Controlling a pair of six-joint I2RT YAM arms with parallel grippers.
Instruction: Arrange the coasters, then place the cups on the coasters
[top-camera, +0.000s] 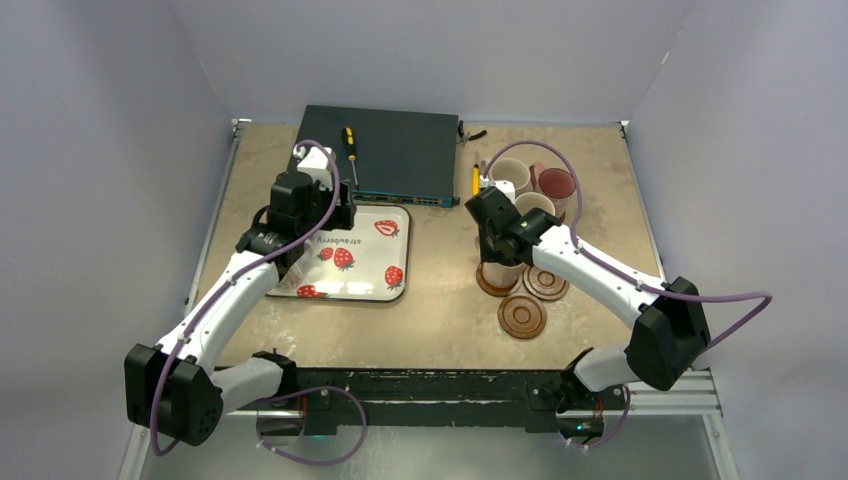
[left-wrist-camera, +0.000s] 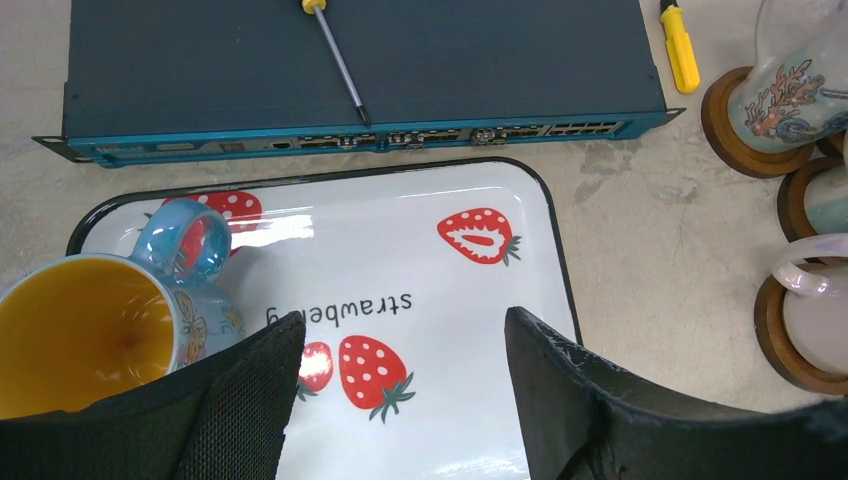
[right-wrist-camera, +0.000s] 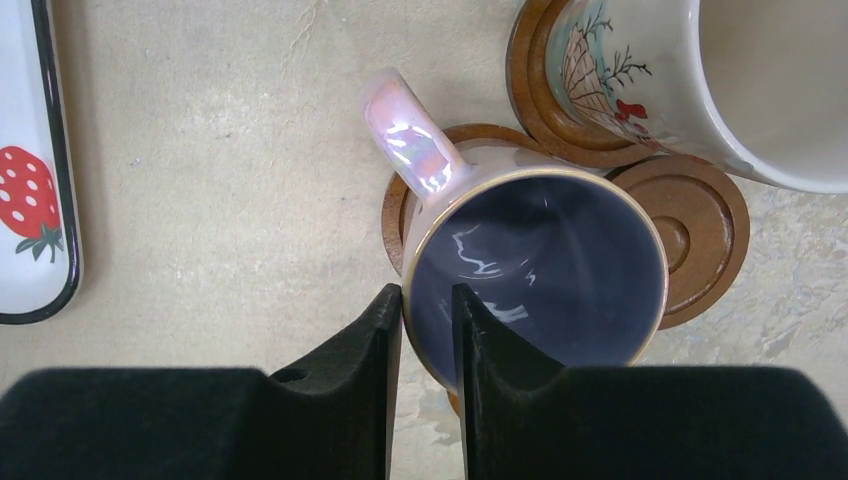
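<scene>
A pearly cup with a dark blue inside stands over a brown wooden coaster; in the left wrist view the pale cup (left-wrist-camera: 820, 325) rests on that coaster (left-wrist-camera: 772, 335). My right gripper is shut on the cup's near-left wall, one finger (right-wrist-camera: 478, 360) inside and the other outside, with the rim between. The cup's handle points up and left in that view. Above the strawberry tray (left-wrist-camera: 470, 390), my left gripper hangs open with nothing between its fingers. A blue cup with an orange inside (left-wrist-camera: 205, 320) is left of it, on the tray.
Two bare coasters (top-camera: 522, 316) (top-camera: 546, 284) lie just right of and in front of the held cup. Several other cups (top-camera: 557, 184) stand close behind it. A dark flat device (top-camera: 410, 150) with a screwdriver (top-camera: 349, 142) fills the back. Bare table lies between tray and coasters.
</scene>
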